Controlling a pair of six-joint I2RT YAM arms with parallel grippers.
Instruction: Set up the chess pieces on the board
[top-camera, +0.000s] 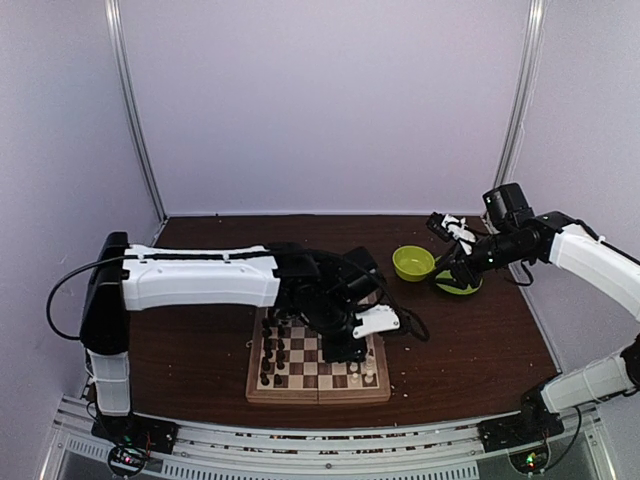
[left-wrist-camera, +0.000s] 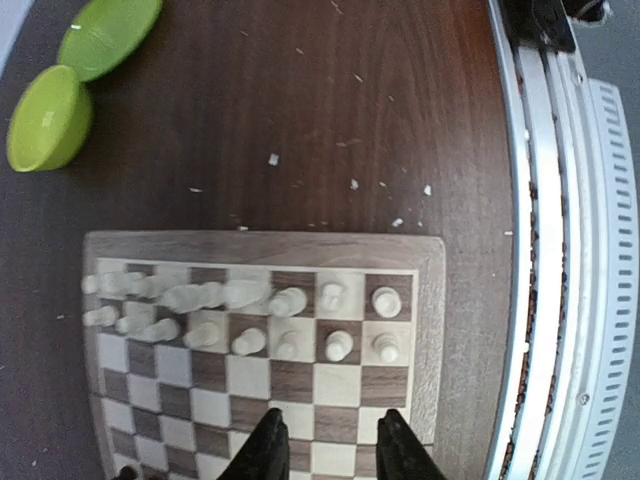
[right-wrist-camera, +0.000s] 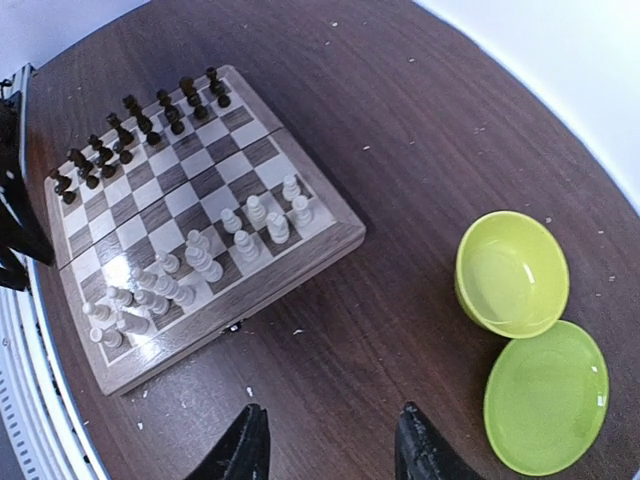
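Observation:
The wooden chessboard lies on the table with white pieces standing in two rows along one side, blurred in the left wrist view. A corner white pawn (left-wrist-camera: 386, 348) stands on its square in front of a white corner piece (left-wrist-camera: 386, 302). Dark pieces (right-wrist-camera: 143, 118) line the opposite side. My left gripper is open above the board, its fingers apart and nothing between them. In the top view that arm covers much of the board. Over the table to the right, my right gripper stands open and empty.
A yellow-green bowl (right-wrist-camera: 512, 275) touches a green bowl (right-wrist-camera: 545, 400) right of the board; both look empty in the right wrist view. Clear table (right-wrist-camera: 340, 350) lies between board and bowls. A metal rail (left-wrist-camera: 540, 200) runs along the table's front edge.

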